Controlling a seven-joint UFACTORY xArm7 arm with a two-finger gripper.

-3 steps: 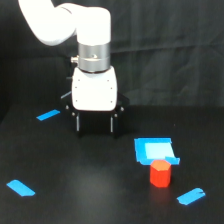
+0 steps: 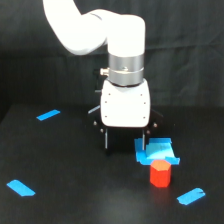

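Observation:
My gripper (image 2: 126, 138) hangs from the white arm at the centre of the camera view, its two dark fingers spread apart with nothing visible between them. It is just left of a blue square (image 2: 168, 146) with a pale centre on the dark table. A red hexagonal block (image 2: 160, 173) stands in front of the blue square, below and right of the gripper.
Blue tape strips lie on the table at the left back (image 2: 49, 114), left front (image 2: 21, 188) and right front (image 2: 191, 196). The left and front middle of the dark table (image 2: 90, 190) are otherwise clear.
The arm and gripper have moved right and somewhat lower, toward the blue square. The red block and blue square have not moved.

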